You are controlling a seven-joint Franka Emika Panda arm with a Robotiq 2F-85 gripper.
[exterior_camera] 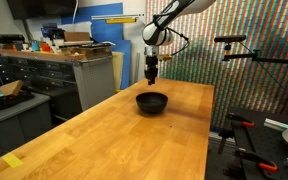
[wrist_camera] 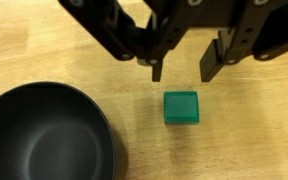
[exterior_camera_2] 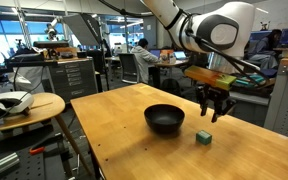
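Observation:
A small green block (wrist_camera: 181, 108) lies on the wooden table just ahead of my gripper in the wrist view. The fingers stand apart, nothing between the fingers. Exterior view 2 has the block (exterior_camera_2: 203, 137) on the tabletop, with the gripper (exterior_camera_2: 215, 114) above it and clear of it. A black bowl (exterior_camera_2: 165, 119) sits a short way to the block's left there; its interior looks empty in the wrist view. In exterior view 1 the gripper (exterior_camera: 152, 78) hangs behind the bowl (exterior_camera: 152, 104), and I cannot make out the block.
Broad stretches of the wooden table (exterior_camera: 94, 132) are bare. A dark cabinet (exterior_camera: 52, 90) stands beyond its left edge in exterior view 1. Dark equipment (exterior_camera: 269, 140) is at the right.

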